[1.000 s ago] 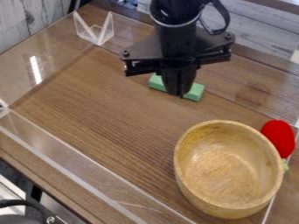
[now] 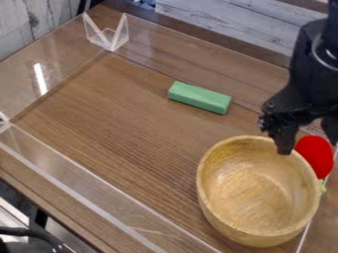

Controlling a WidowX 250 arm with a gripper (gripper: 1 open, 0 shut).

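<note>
The black gripper [image 2: 284, 133] hangs at the right of the camera view, just above the far rim of a large yellow bowl [image 2: 258, 201], its fingers open and pointing down beside a red object [image 2: 314, 156] with a green part at its lower end. A small green block [image 2: 200, 96] lies on the wooden table to the upper left of the gripper. The bowl looks empty.
A clear plastic rack or holder [image 2: 107, 32] stands at the back left. The left and middle of the wooden table [image 2: 106, 128] are clear apart from the green block and the plastic rack. A dark cable shows at the lower left edge.
The gripper has moved right, from above the green block to beside the red object at the bowl's far rim. The block, bowl and red object look unmoved.
</note>
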